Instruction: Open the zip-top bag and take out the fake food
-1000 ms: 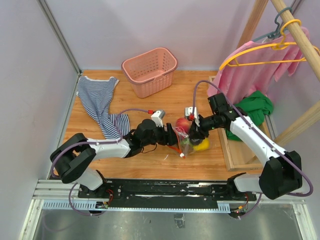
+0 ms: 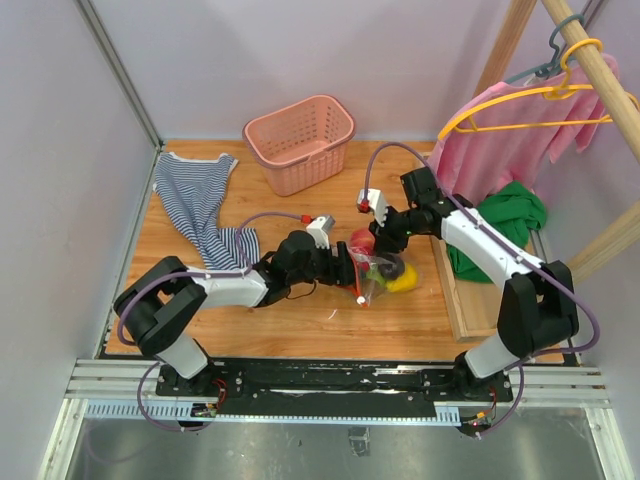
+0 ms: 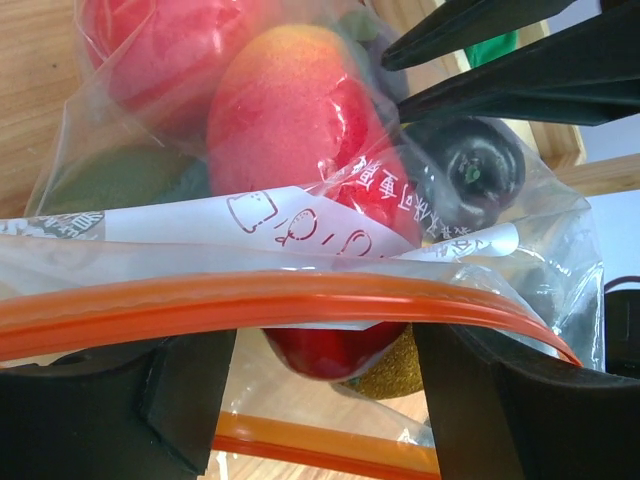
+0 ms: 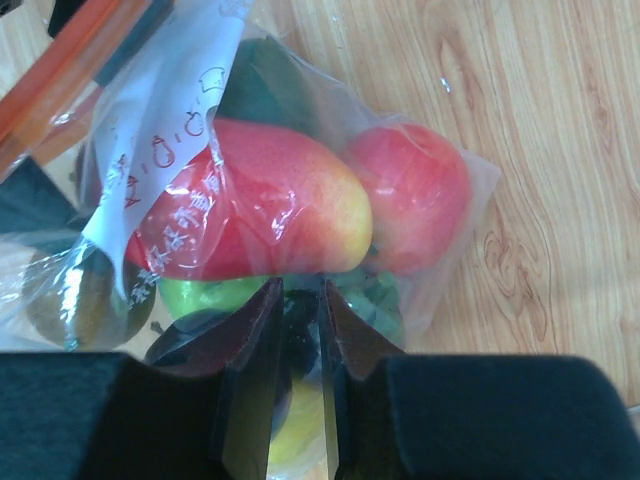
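The clear zip bag point(image 2: 375, 275) with orange zip point(image 3: 300, 305) lies on the table, holding fake fruit: red mangoes point(image 4: 270, 200), dark fruit point(image 3: 470, 170), a yellow piece point(image 2: 400, 280) and green ones. My left gripper point(image 2: 345, 265) stands open at the bag's mouth, a red fruit and brown-gold piece visible between its fingers in the left wrist view. My right gripper hangs over the bag's fruit, fingertips close together; whether anything is between them cannot be told.
A pink basket point(image 2: 298, 120) stands at the back, a striped cloth point(image 2: 195, 200) lies left. A wooden box with green cloth point(image 2: 510, 220) and a hanger rack with pink cloth point(image 2: 490, 155) stand right.
My right gripper has risen back, away from the front of the bag toward the rear of the table. The left gripper has shifted very little.
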